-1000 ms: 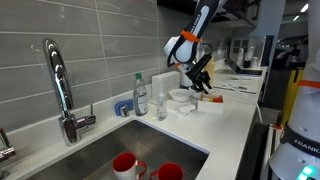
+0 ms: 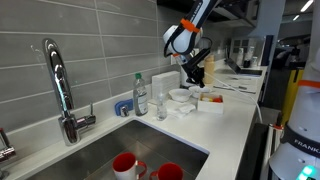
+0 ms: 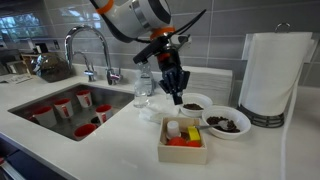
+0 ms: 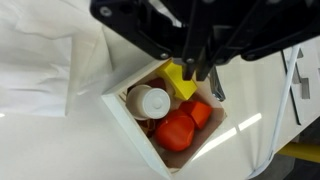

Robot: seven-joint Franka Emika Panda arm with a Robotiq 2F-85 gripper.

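An open light wooden box (image 3: 182, 155) stands on the counter. Inside it the wrist view shows a yellow item (image 4: 178, 80), a white round container (image 4: 150, 103) and red pieces (image 4: 176, 131). My gripper is over the box's edge by the yellow item in that view, its fingers together and nothing visible between them. In the second exterior view the gripper (image 3: 178, 101) hangs above the box, apart from its contents. The arm hides part of the box in the wrist view.
Behind the box are white bowls (image 3: 226, 122) with dark contents and a paper towel roll (image 3: 268, 80). Crumpled white paper (image 3: 151, 113) lies beside it. A sink (image 3: 75, 122) with several red cups is farther off; the front counter is clear.
My gripper has shifted slightly up and to the left in the first exterior view, away from the box. The box and other objects look unmoved.
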